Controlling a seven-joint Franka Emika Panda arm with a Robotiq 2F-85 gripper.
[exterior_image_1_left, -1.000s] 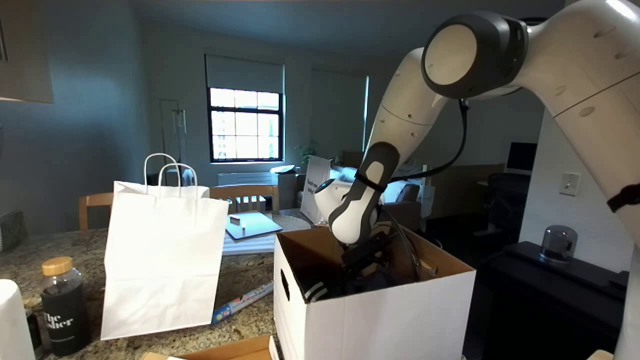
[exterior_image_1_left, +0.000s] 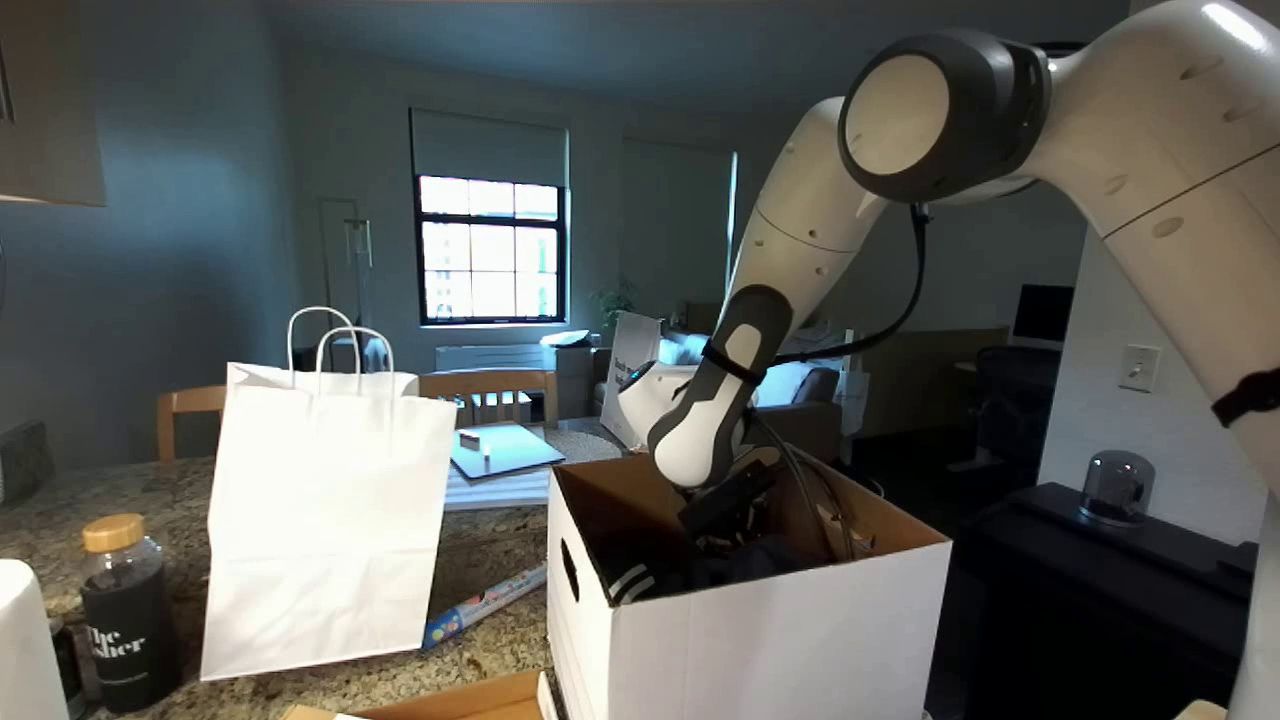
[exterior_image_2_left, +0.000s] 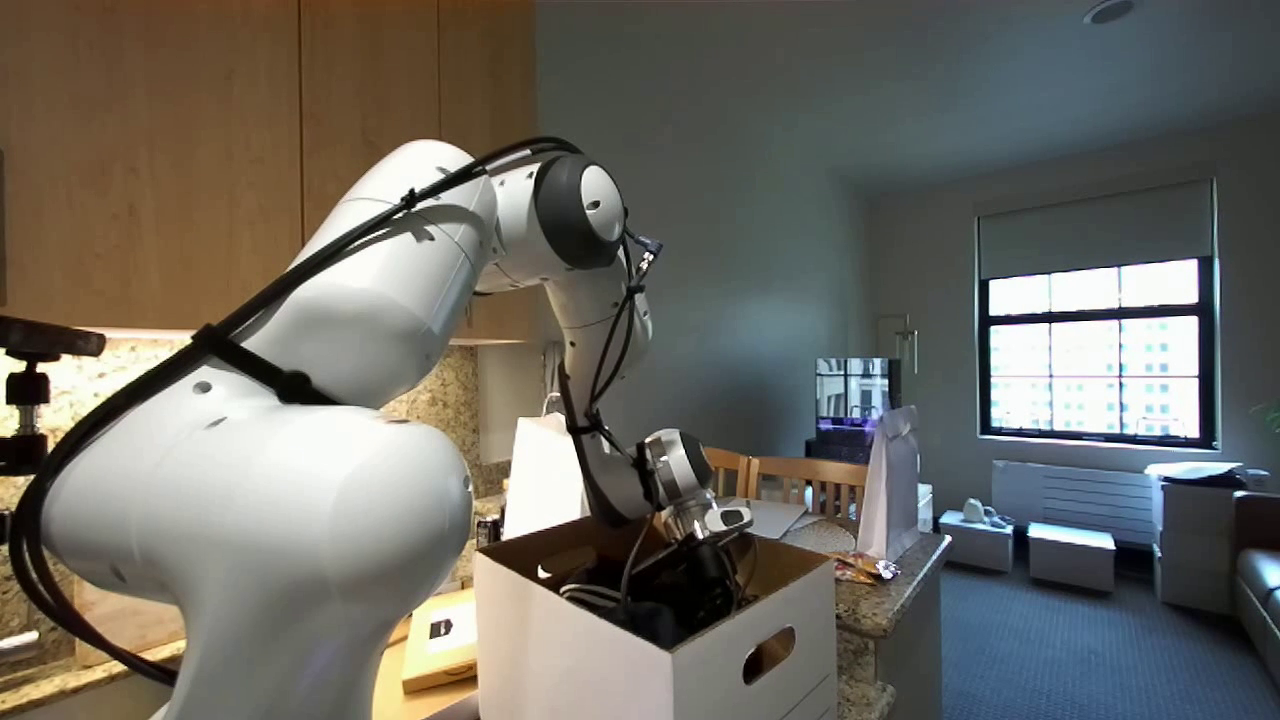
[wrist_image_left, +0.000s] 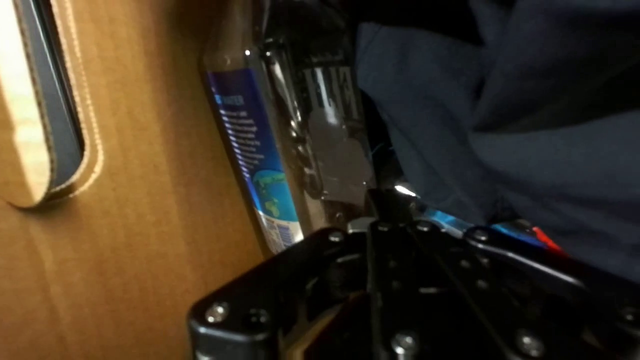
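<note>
My gripper is down inside a white cardboard box (exterior_image_1_left: 768, 654), its fingers brought together. Shut as it is, I see nothing between its fingers. Just beyond the fingertips, in the wrist view, a clear plastic water bottle (wrist_image_left: 252, 144) with a blue label lies along the brown inner wall. Dark blue cloth (wrist_image_left: 540, 138) fills the right of that view. Blue and red packaging (wrist_image_left: 516, 233) peeks out under the cloth, mostly covered by it and by the gripper. Whether the fingertips touch the bottle or the cloth, I cannot tell.
The box's handle hole (wrist_image_left: 63, 132) opens in the wall at the left of the wrist view. On the counter stand a white paper bag (exterior_image_1_left: 330, 528) and a dark bottle with a wooden cap (exterior_image_1_left: 126, 612). A blue tube-like package (exterior_image_1_left: 480, 608) lies between bag and box.
The arm has shifted slightly left in exterior view 1, and its wrist sits a little to the left inside the box. The bag, bottle and box have not moved.
</note>
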